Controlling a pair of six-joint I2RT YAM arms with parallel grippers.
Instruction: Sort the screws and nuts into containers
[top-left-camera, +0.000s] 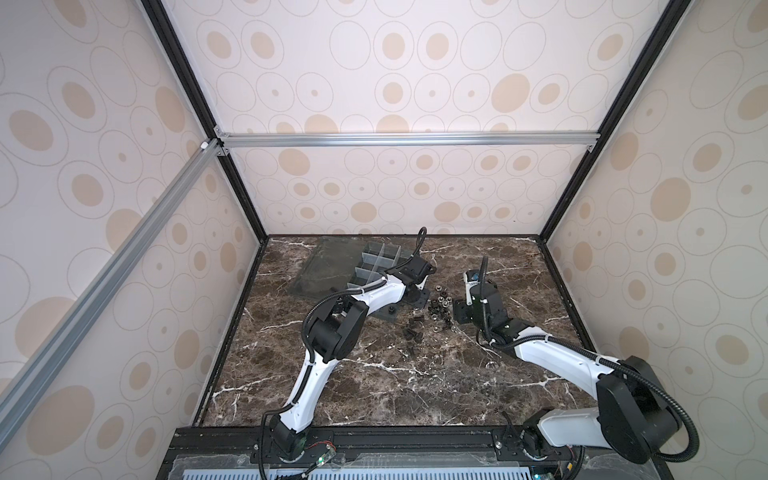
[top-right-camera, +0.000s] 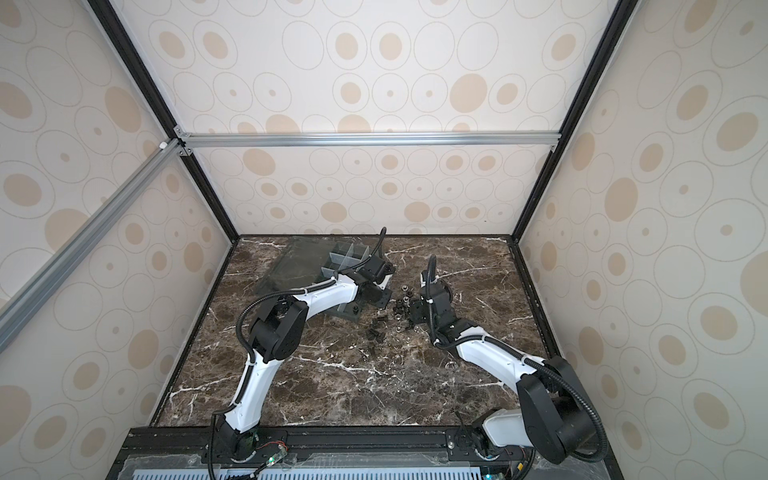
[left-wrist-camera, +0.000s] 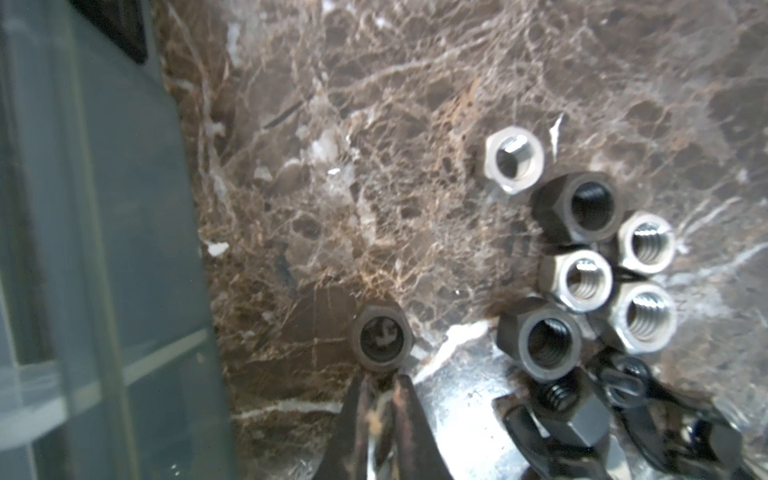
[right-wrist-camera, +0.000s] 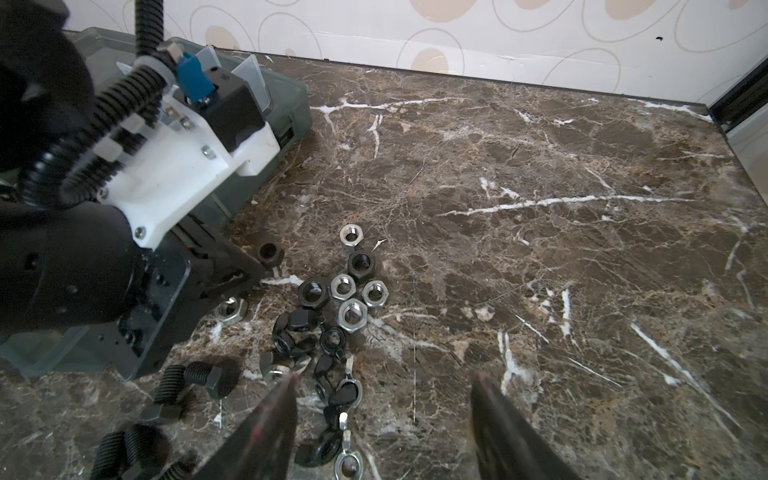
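At the tips of my left gripper there is a dark nut (left-wrist-camera: 382, 336). The two fingers stand close together with a narrow gap; whether they grip the nut cannot be told. In the right wrist view that dark nut (right-wrist-camera: 269, 253) sits against the left fingertips, beside the container. My right gripper is open and empty over the pile's right side. Below and ahead of it lie silver nuts (right-wrist-camera: 353, 315), black nuts (right-wrist-camera: 313, 293) and wing or eye pieces (right-wrist-camera: 349, 392). Black bolts (right-wrist-camera: 168, 385) lie at lower left.
The grey divided container (top-left-camera: 374, 264) stands back left, its wall (left-wrist-camera: 104, 240) close along the left gripper's side. The left arm covers part of it in the right wrist view. The marble table (right-wrist-camera: 552, 280) is clear right of the pile.
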